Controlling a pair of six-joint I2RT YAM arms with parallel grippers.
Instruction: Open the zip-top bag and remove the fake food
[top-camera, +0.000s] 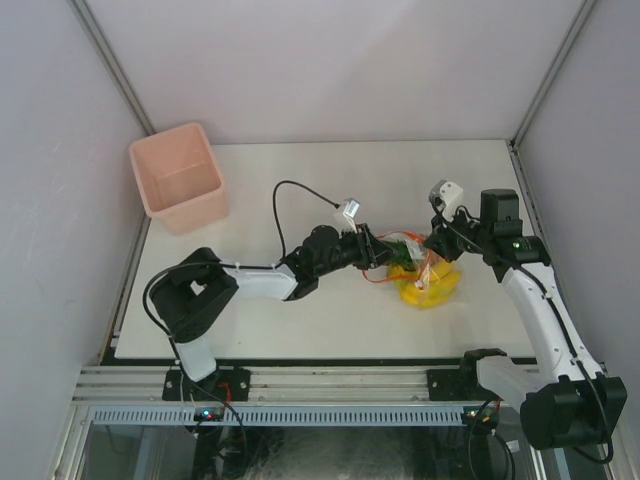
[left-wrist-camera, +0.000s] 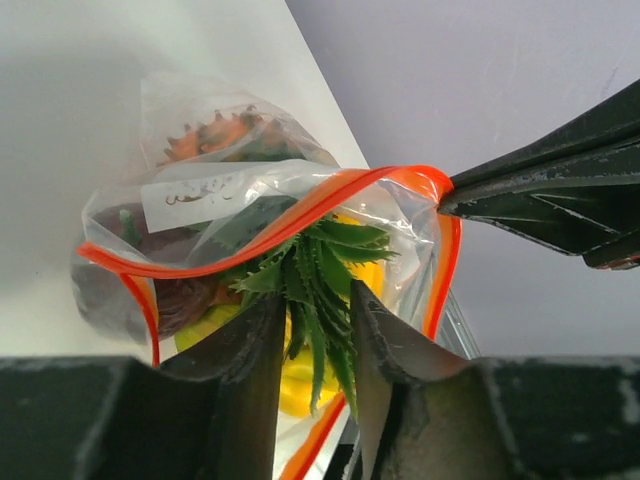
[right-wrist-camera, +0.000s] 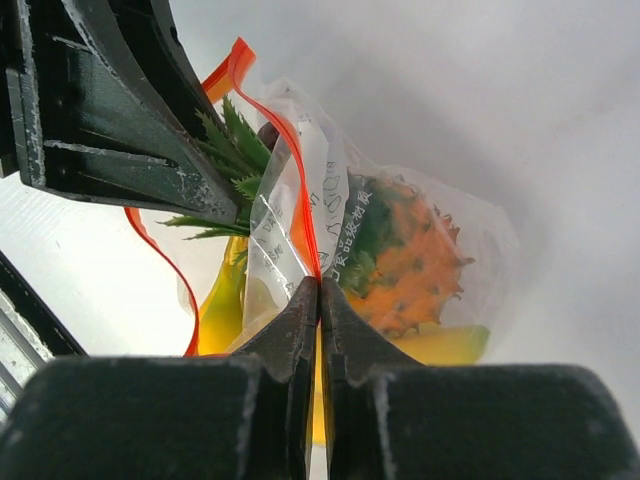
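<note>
The clear zip top bag (top-camera: 430, 285) with orange seal lies right of the table's middle, holding yellow fruit, a pineapple (right-wrist-camera: 410, 255), green leaves and something dark. My left gripper has its fingers around the green pineapple leaves (left-wrist-camera: 330, 260) at the bag's opening; whether they grip them is unclear. My right gripper is shut on the orange-sealed rim (left-wrist-camera: 420, 175) of the bag, holding it from the other side.
An empty pink bin (top-camera: 178, 175) stands at the back left of the white table (top-camera: 240, 320). The table between bin and arms is clear; walls border it at back and sides.
</note>
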